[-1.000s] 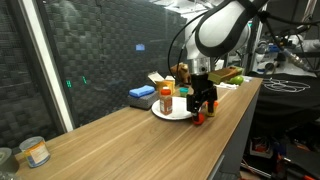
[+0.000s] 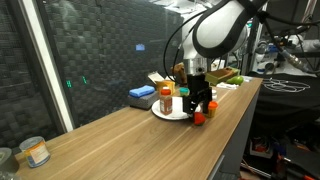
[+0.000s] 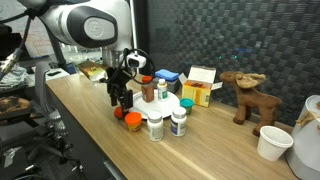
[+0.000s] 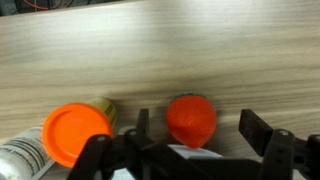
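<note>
A small round red object (image 4: 191, 120) sits on the wooden table between the fingers of my gripper in the wrist view. A gap shows on either side of it, so the gripper is open around the object without pinching it. Exterior view 2 has the red object (image 3: 119, 112) just below the dark gripper, near the table's front edge. From exterior view 1, the red object (image 2: 199, 118) appears under the fingertips, its upper part partly covered by them.
Close beside the red object stands an orange-capped bottle (image 4: 78, 135). White bottles (image 3: 155, 125) are nearby, and a white plate (image 2: 172, 111) lies behind. A toy moose (image 3: 252, 98) and a white cup (image 3: 272, 143) stand farther off. The table's left half (image 2: 110, 150) is clear except for a few containers at its far left end.
The arm has shifted only slightly around the red object, which appears to be in the same place. The other objects look unmoved.
</note>
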